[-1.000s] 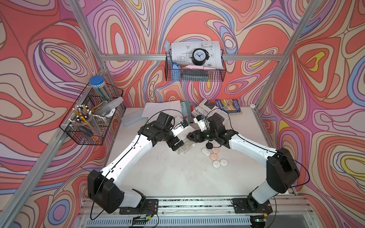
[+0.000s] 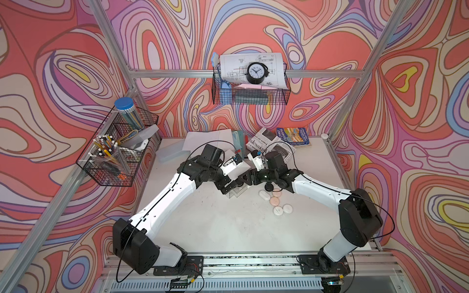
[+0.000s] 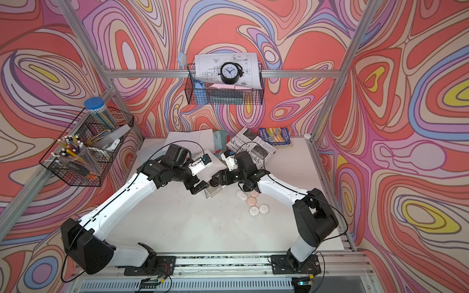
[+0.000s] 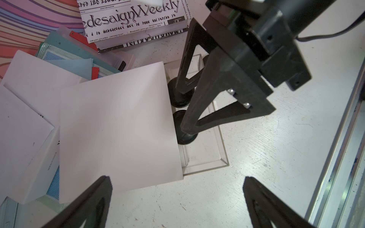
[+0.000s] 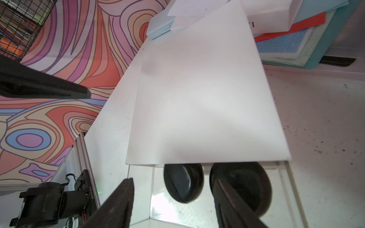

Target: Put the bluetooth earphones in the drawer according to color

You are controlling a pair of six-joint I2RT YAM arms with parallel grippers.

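Note:
The clear drawer (image 4: 205, 155) juts from under a white box top (image 4: 121, 129). Two black earphone cases lie in the drawer: the nearer-hand one (image 4: 185, 137) and the other case (image 4: 175, 98), both partly covered by my right fingers in the left wrist view. Over the drawer, my right gripper is open; one case shows between its spread fingers, and one finger overlaps the other case in that view. My left gripper stands wide open beside the box, empty. On the table are a third black case (image 2: 268, 186), pink case (image 2: 274, 200) and white case (image 2: 278, 211).
Books and a newspaper stack (image 2: 267, 140) stand behind the box. Folders (image 4: 81, 60) and white cartons sit close behind it. A wire basket (image 2: 251, 92) hangs at the back, another basket (image 2: 117, 168) at left. The front table is bare.
My right arm has shifted slightly left and its gripper has lowered at the drawer. A black case now shows in the drawer beside the fingers. My left arm has stayed still.

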